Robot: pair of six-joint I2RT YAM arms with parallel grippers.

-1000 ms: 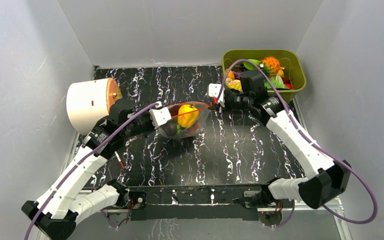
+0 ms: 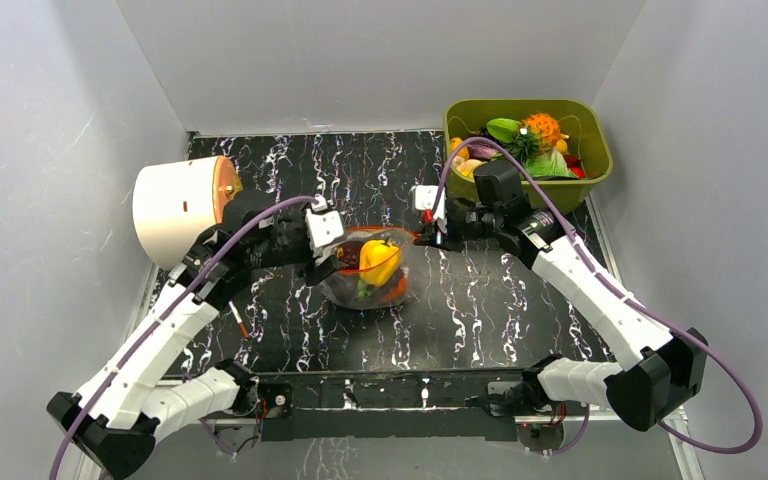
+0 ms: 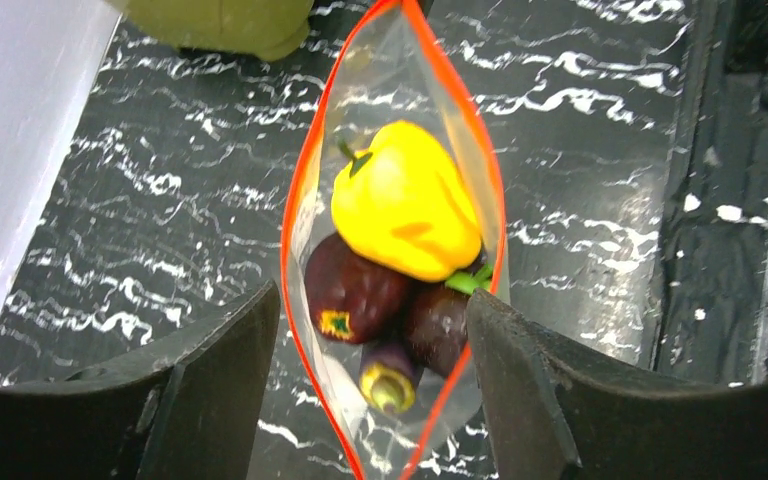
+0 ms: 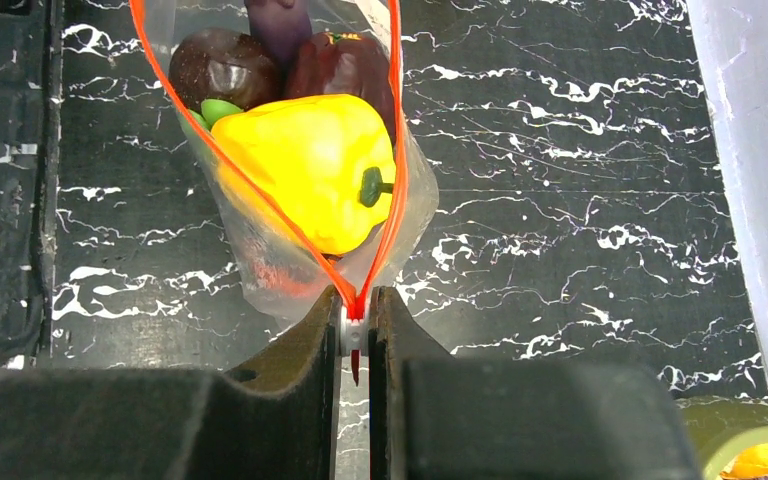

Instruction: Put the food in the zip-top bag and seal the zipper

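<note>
A clear zip bag point(image 2: 365, 290) with an orange zipper holds a yellow bell pepper point(image 3: 405, 200), dark purple vegetables point(image 3: 350, 280) and some green. It stands at the table's centre, mouth upward. My right gripper is shut on one end of the bag's zipper, pinching both orange strips together. My left gripper is over the bag's other end, fingers apart on either side of the mouth; nothing shows gripped between them.
A green bin point(image 2: 590, 130) of mixed produce stands at the back right. A cream cylinder point(image 2: 175, 210) sits at the left. The dark marble table point(image 2: 480, 320) is clear in front.
The right arm has come a little toward the front and the bag has shifted that way too. The left gripper and wrist have risen or turned slightly at the bag's left end.
</note>
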